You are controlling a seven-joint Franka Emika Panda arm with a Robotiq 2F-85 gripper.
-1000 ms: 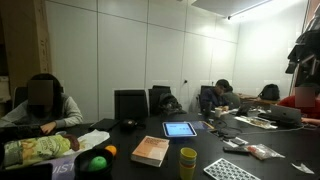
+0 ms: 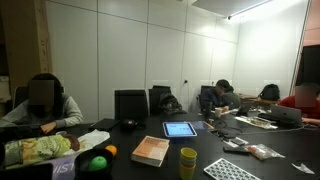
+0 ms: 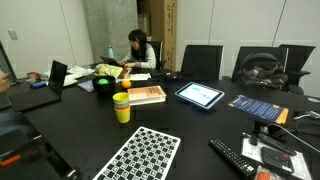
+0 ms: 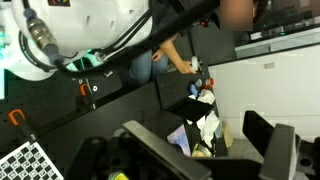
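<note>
My gripper stands open in the wrist view, its dark fingers wide apart with nothing held between them. Neither exterior view shows the gripper. On the black table stands a stack of yellow cups, beside a thick orange-covered book. A black bowl holds something green, and a small orange object is close by. The white perforated board lies flat at the front of the table; part of it shows at the lower left of the wrist view.
A tablet lies behind the board. A keyboard-like black strip, cables and packets crowd the right side. People sit around the table. Dark tabletop is bare between the cups and that clutter.
The arm part seen at the upper right edge a second ago has moved right and out of exterior view 1. The objects on the table look unmoved.
</note>
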